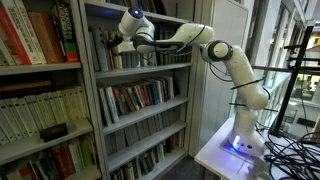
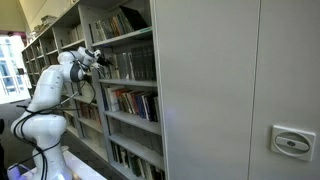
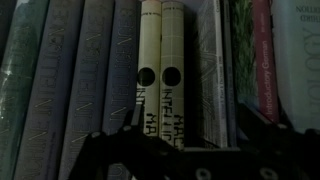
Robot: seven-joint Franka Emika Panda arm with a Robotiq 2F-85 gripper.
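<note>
My gripper is open in front of a row of upright books, its dark fingers low in the wrist view. Two cream books (image 3: 172, 100) with black dots on their spines stand side by side near the middle, between the fingers' directions. Grey-blue books (image 3: 85, 85) fill the left; to the right are a dark book (image 3: 208, 80), a red one (image 3: 265, 60) and a pale teal one (image 3: 298, 70). In exterior view 1 the gripper (image 1: 117, 43) is at an upper shelf of the bookcase. Whether the fingers touch any book cannot be told.
Shelves below hold more books (image 1: 140, 97), with bare shelf edges (image 1: 145, 113) between rows. An upright divider (image 1: 90, 90) stands left of the gripper. The arm's base (image 1: 245, 130) is on a white table (image 1: 215, 155). A tall pale panel (image 2: 205, 90) borders the bookcase.
</note>
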